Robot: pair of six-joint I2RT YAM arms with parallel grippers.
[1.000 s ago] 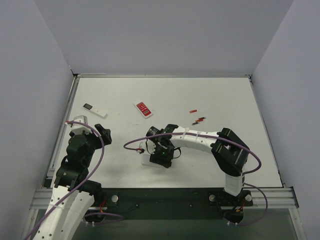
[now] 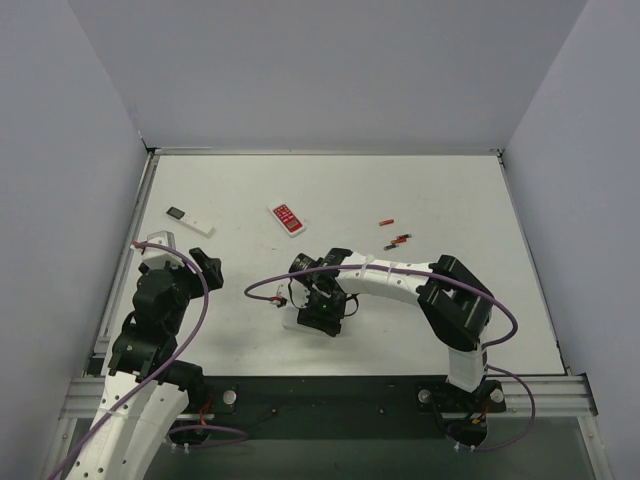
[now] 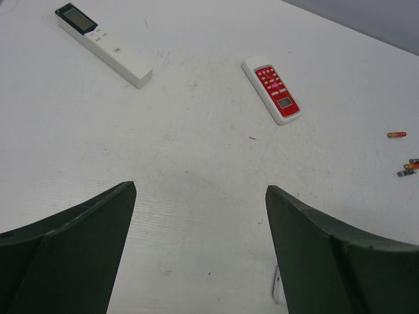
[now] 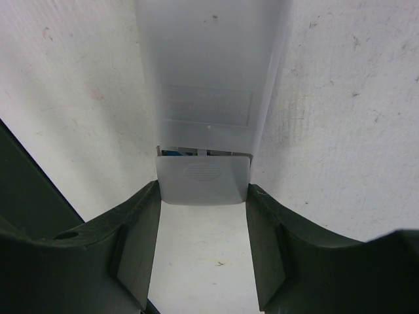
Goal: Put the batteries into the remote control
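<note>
A white remote [image 4: 211,59] lies back up in the right wrist view. Its battery cover [image 4: 203,180] sits at the compartment, with a dark slot and a bit of blue showing along the cover's upper edge. My right gripper is open, one fingertip close to each side of the cover; contact is hard to judge. From the top, that arm hides much of the remote. One loose battery [image 2: 386,222] lies at the right of the table, with several more batteries [image 2: 398,242] just below it. My left gripper stands open and empty over bare table.
A red-and-white remote [image 2: 287,219] lies at the table's middle, and a long white remote [image 2: 190,221] with a dark screen at the left. The table's right side [image 2: 470,210] is largely clear. Grey walls flank it.
The right arm has shifted very slightly to the left. The left arm, the batteries and the other remotes stay where they were.
</note>
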